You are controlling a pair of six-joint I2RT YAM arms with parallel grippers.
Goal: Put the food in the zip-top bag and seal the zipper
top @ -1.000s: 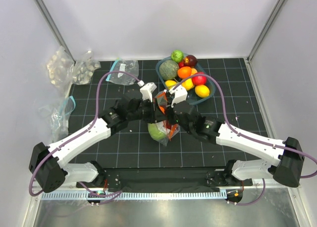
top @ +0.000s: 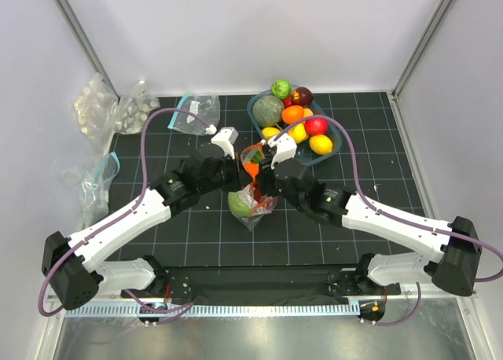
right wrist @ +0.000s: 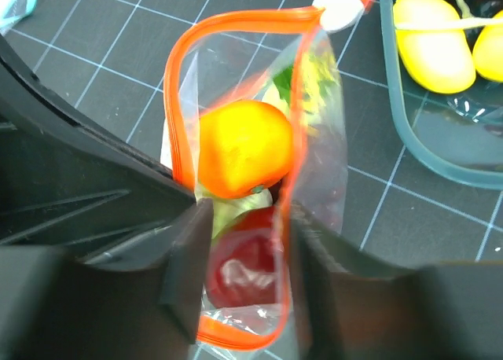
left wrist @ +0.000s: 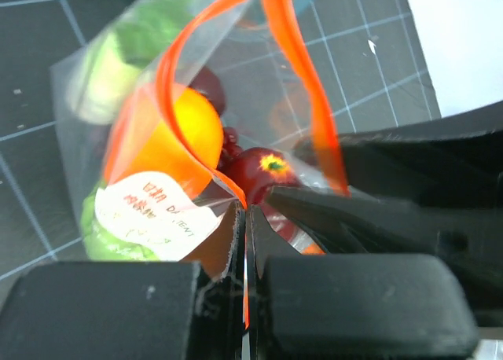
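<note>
The clear zip top bag (right wrist: 326, 152) with an orange zipper rim (right wrist: 181, 124) stands on the mat, its mouth gaping. Inside are an orange (left wrist: 192, 136), a dark red fruit (left wrist: 259, 171), small dark grapes (left wrist: 228, 144) and leafy greens (left wrist: 149, 34); a large green item (top: 239, 204) bulges low in the bag. My left gripper is shut on one side of the zipper rim. Across the mouth, my right gripper is open, its fingers apart around the other rim side and gripping nothing. A white zipper tab (right wrist: 339, 5) sits at the far end.
Behind the bag stands a blue-grey bin (top: 334, 145) of fruit. A flat empty bag (top: 203, 112) and filled bags (top: 134, 112) lie at the back left. Open mat (top: 369, 132) extends right of the bin.
The left gripper moved farther left. The bag's mouth has widened, showing the red fruit.
</note>
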